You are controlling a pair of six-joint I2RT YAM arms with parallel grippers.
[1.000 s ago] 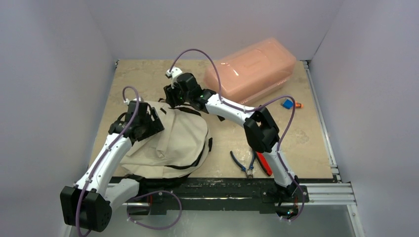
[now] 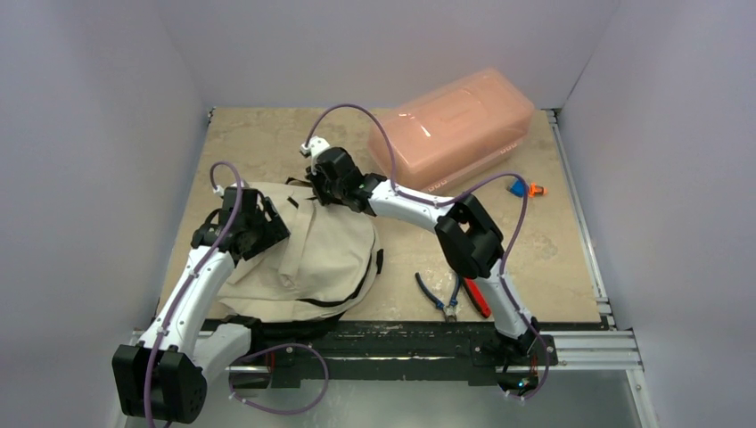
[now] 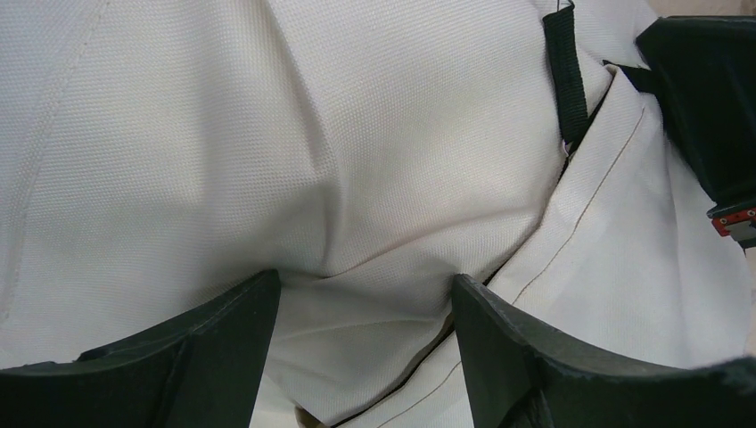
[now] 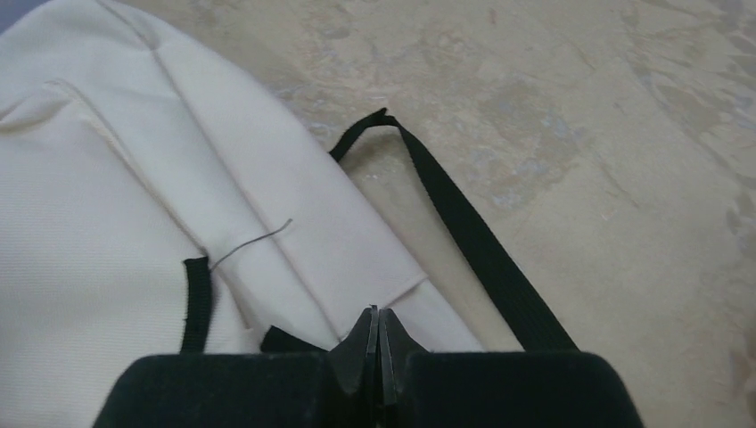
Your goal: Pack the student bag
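Observation:
The cream bag [image 2: 334, 250] lies flat on the left half of the table, with black straps and a dark opening seam along its edges. Over its left part, my left gripper stands part open, its two fingers apart above a fold of the white fabric; no cloth is clearly pinched between them. At the bag's upper edge my right gripper is shut, nothing showing between its fingertips. Below it in the right wrist view are a fabric corner and a black strap [image 4: 472, 232] lying loose on the table.
A translucent orange bin [image 2: 459, 125] stands at the back right. Pliers [image 2: 439, 299] and a red tool [image 2: 476, 297] lie near the front edge. A small blue and orange object [image 2: 526, 188] sits at the right. Table space at right centre is clear.
My right gripper has moved slightly toward the front over the bag's upper edge. Its fingers closed there without catching any part of the cream bag. The left gripper shifted a little left. The bag barely moved.

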